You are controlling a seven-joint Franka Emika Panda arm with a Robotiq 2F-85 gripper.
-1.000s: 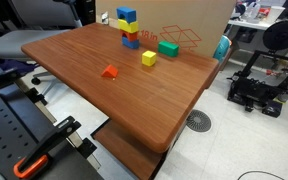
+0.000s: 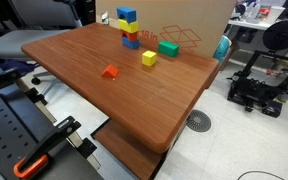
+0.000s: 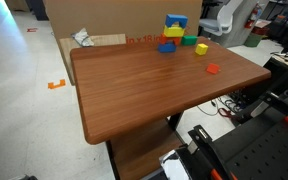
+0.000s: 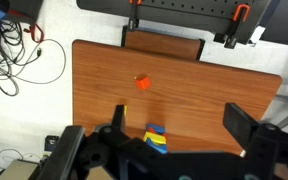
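On the brown table (image 2: 94, 75) rises a stack of blocks (image 2: 127, 27), with blue at top and bottom and yellow and red between. A green block (image 2: 168, 48) and a yellow block (image 2: 149, 58) lie separately beside it. Nearer the front edge is a small red block (image 2: 109, 71), which also appears in exterior view 2 (image 3: 212, 69). My gripper is open, seen from above in the wrist view, with its dark fingers wide apart. The stack (image 4: 157, 138) shows between them, well below; no block is held. The green block cannot be made out there.
A dark base rail (image 4: 199, 20) with black and orange clamps runs along one side of the table. A pale panel (image 3: 134, 15) stands behind the table. Cables (image 4: 19, 60) lie on the floor. Much of the tabletop (image 3: 129, 85) is bare.
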